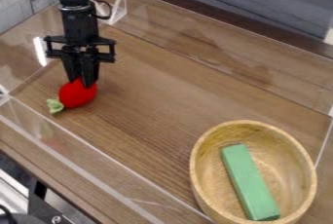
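My gripper [81,78] is at the left of the camera view, low over the wooden table [169,43], shut on a red object [76,95] with a pale green tip, like a toy vegetable. The red object appears to rest on or just above the tabletop. The fingertips are partly hidden against it.
A beige bowl [219,199] at the lower right holds a green block [250,181]. The middle and back of the table are clear. The table's edge runs along the left.
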